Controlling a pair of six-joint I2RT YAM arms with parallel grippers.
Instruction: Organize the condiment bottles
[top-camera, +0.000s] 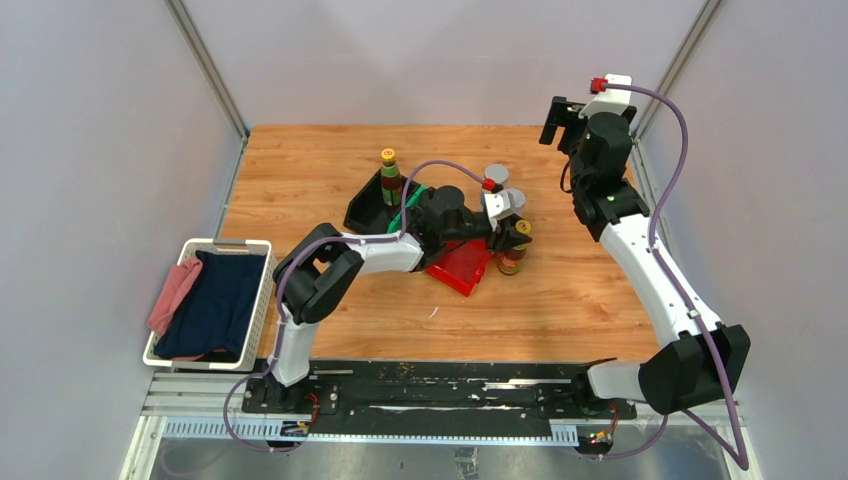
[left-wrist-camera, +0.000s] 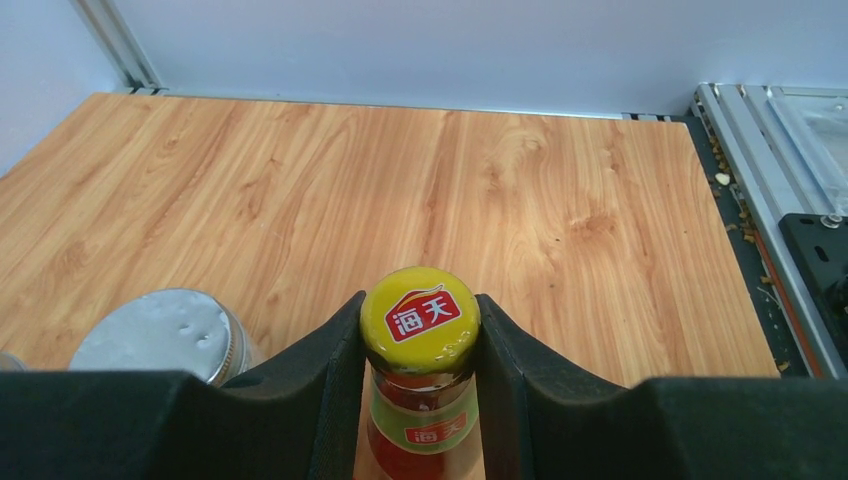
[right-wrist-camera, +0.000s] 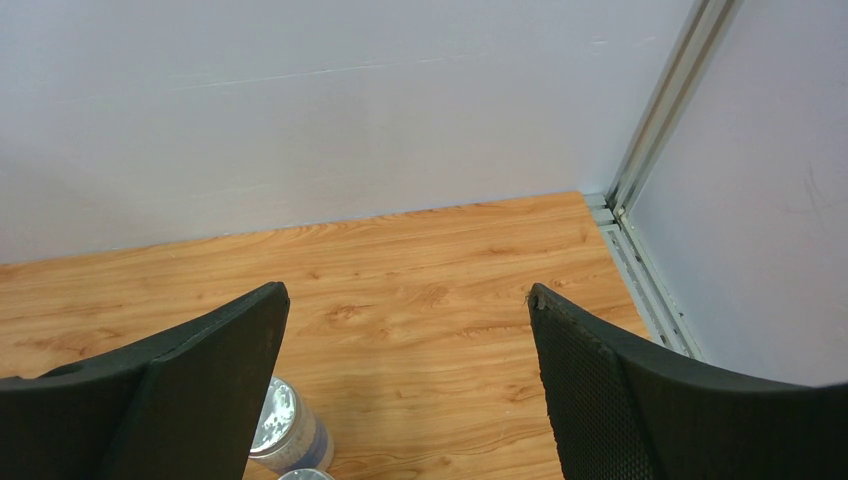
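My left gripper is shut on the yellow cap of a brown sauce bottle (left-wrist-camera: 423, 440), one finger against each side. In the top view this bottle (top-camera: 512, 262) stands upright just right of a red tray (top-camera: 463, 270). Another yellow-capped bottle (top-camera: 390, 178) stands in a black tray (top-camera: 362, 210), left of the arm. Two silver-lidded jars (top-camera: 497, 173) are behind the left gripper, and one jar lid (left-wrist-camera: 158, 338) is close to its left finger. High at the back right, my right gripper is open and empty.
A green edge (top-camera: 407, 210) shows beside the black tray, partly under the left arm. At far left stands a white basket of cloths (top-camera: 257, 248). The wooden table (top-camera: 590, 300) is clear at its right and front.
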